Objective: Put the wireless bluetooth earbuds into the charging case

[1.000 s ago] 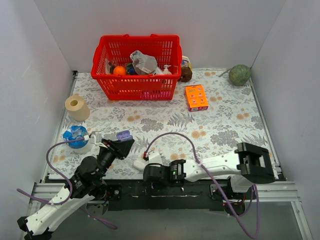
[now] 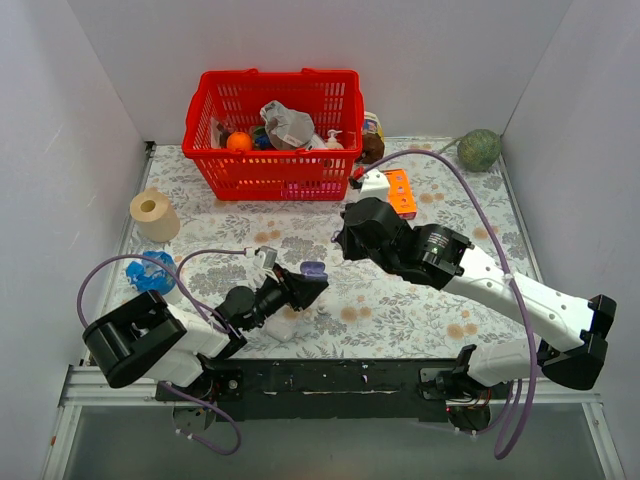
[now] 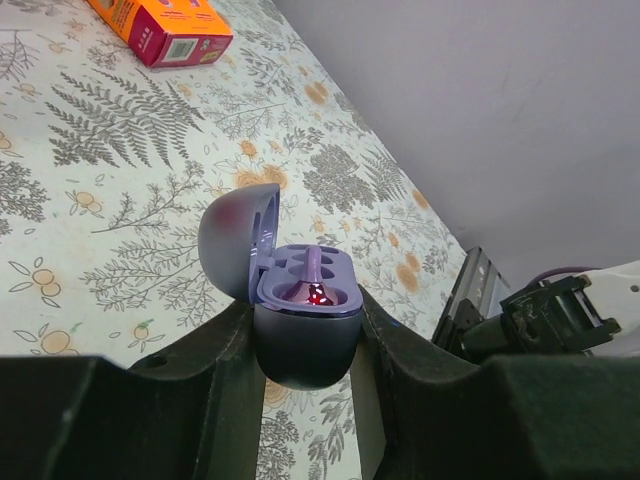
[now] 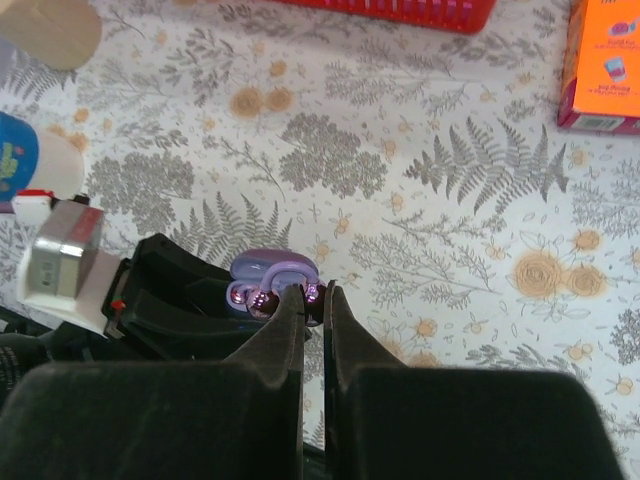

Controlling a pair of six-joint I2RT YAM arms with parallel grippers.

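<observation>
The charging case (image 3: 306, 345), purple with its lid (image 3: 238, 240) raised, is gripped between the fingers of my left gripper (image 2: 310, 280). A pale purple post and a glossy reddish patch show in its tray (image 3: 320, 265); whether an earbud sits there is unclear. My right gripper is shut on a purple looped earbud (image 4: 290, 268) with shiny dark red ends, jutting left of the fingertips. From above, this earbud (image 2: 336, 236) hangs up and right of the case, apart from it. In the right wrist view it overlaps the case (image 4: 258, 262), which lies behind it.
A red basket (image 2: 275, 178) with several items stands at the back. Left are a paper roll (image 2: 154, 214) and a blue-lined container (image 2: 150, 272). An orange box (image 2: 400, 192) lies behind the right arm; a green melon (image 2: 480, 150) is far right. The table's front right side is clear.
My left gripper has carried the case to the right. From the front edge, my right gripper has moved back over the table and now stands up and right of the case.
</observation>
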